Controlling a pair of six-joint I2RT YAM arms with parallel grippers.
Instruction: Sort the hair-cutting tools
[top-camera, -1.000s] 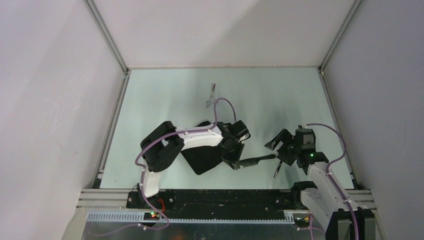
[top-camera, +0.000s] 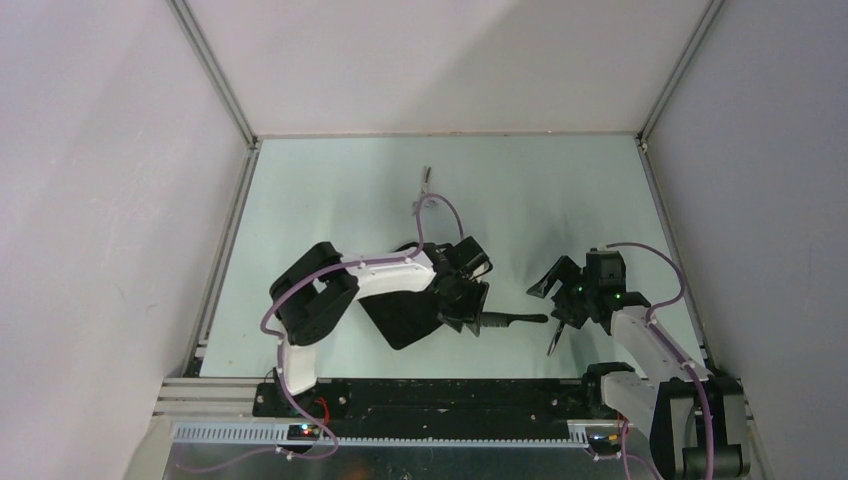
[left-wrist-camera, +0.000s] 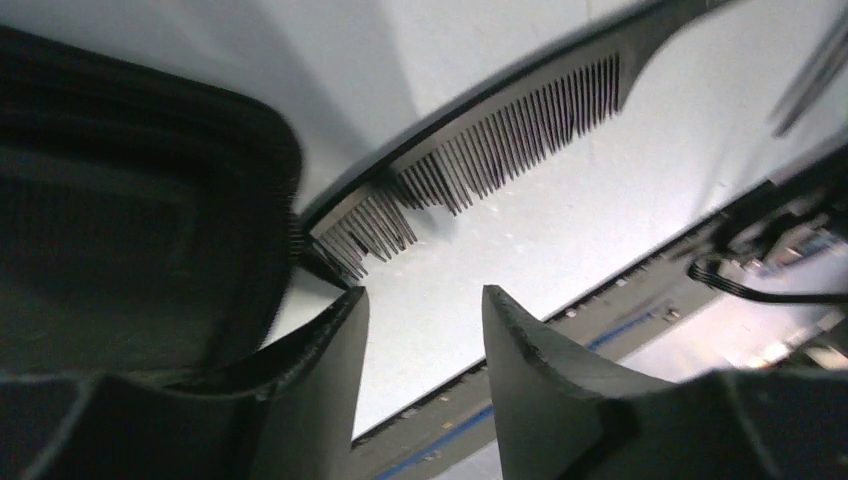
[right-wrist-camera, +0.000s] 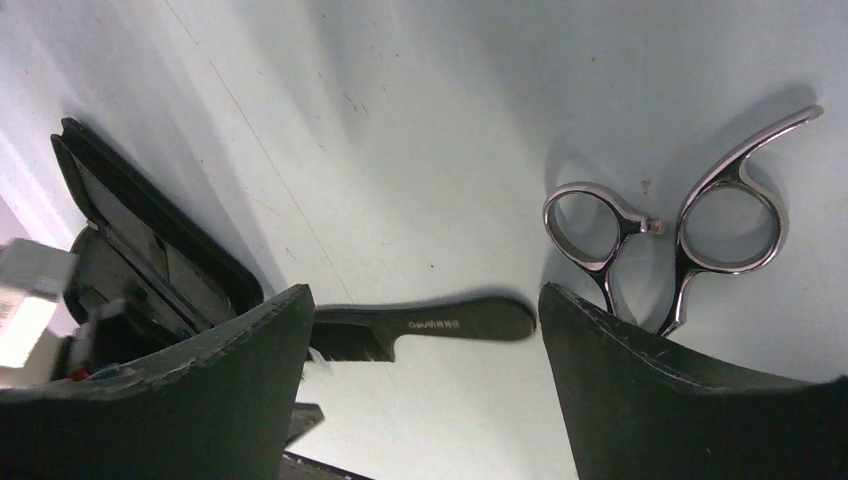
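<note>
A black comb (top-camera: 512, 319) (left-wrist-camera: 520, 130) (right-wrist-camera: 440, 320) lies on the white table, its toothed end against the rim of a black case (top-camera: 393, 325) (left-wrist-camera: 130, 230). My left gripper (top-camera: 462, 312) stands open just beside that end, nothing between its fingers. My right gripper (top-camera: 558, 285) is open above the comb's handle, with no grip on it visible. Scissors (right-wrist-camera: 728, 260) with silver loops lie right of the handle in the right wrist view, partly hidden under the gripper in the top view.
Another pair of scissors (top-camera: 423, 195) lies at the back middle of the table. The back and right of the table are largely clear. Walls enclose the sides and back.
My left gripper has shifted slightly left, and its fingers look further apart. The comb lies straighter, its handle slightly lower and further left. The right arm has shifted slightly.
</note>
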